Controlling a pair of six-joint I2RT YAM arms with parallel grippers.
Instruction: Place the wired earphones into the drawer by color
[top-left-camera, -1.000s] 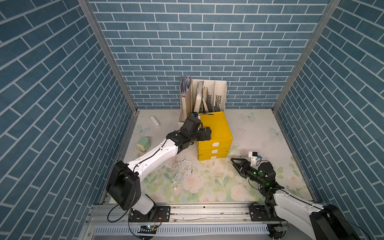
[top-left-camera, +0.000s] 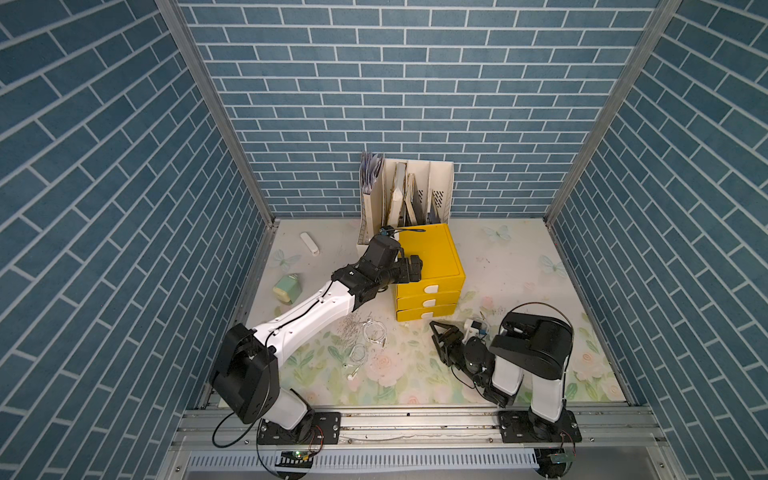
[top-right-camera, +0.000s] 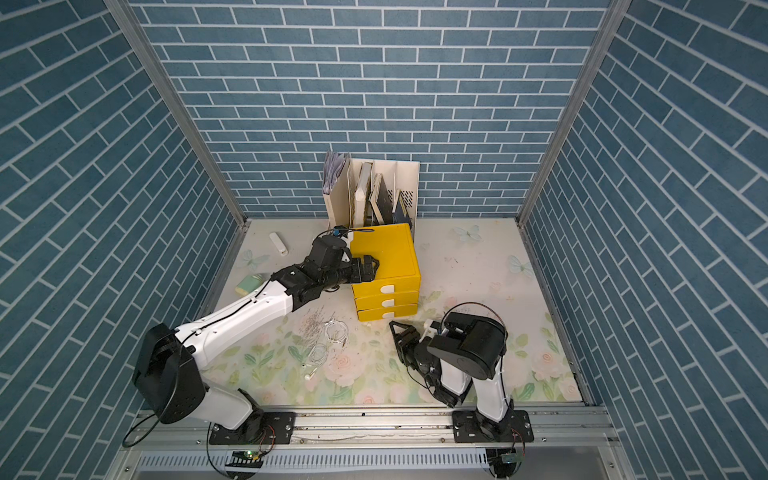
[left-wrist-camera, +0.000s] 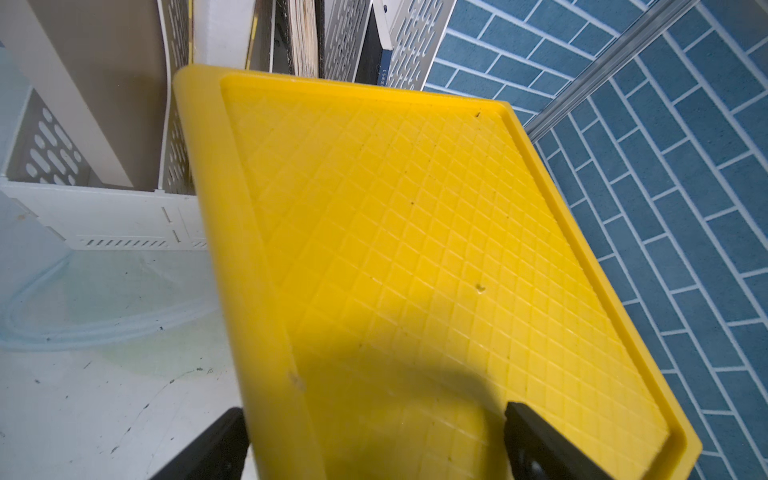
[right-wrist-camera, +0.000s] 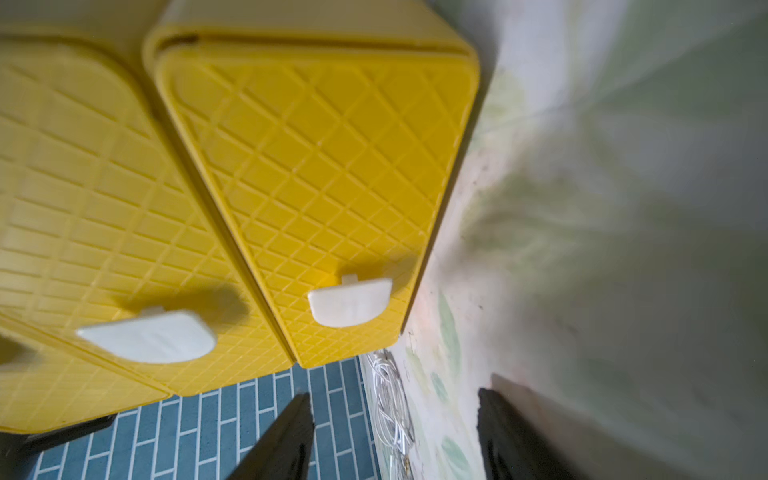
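Observation:
A yellow cabinet (top-left-camera: 433, 249) with three shut drawers stands mid-table, each drawer having a small white handle. In the right wrist view the bottom drawer's handle (right-wrist-camera: 350, 302) lies ahead of my right gripper, which is open and empty, apart from the drawer front. My left gripper is open at the cabinet's left side, its fingers on either side of the cabinet's left top edge; whether they touch it I cannot tell. Coiled white wired earphones (top-left-camera: 374, 333) lie on the table left of the cabinet, and more earphones (top-left-camera: 357, 353) beside them.
Behind the cabinet stands a cream file rack (top-left-camera: 438, 188) with folders. A green-and-cream block (top-left-camera: 286, 288) and a white stick-like object (top-left-camera: 309, 243) lie at the left. Free tabletop (top-left-camera: 512, 256) extends right of the cabinet.
My right gripper has moved left, to the front of the cabinet's lowest drawer, with the arm's elbow folding inward. The left arm has stayed nearly still; earphones are unmoved.

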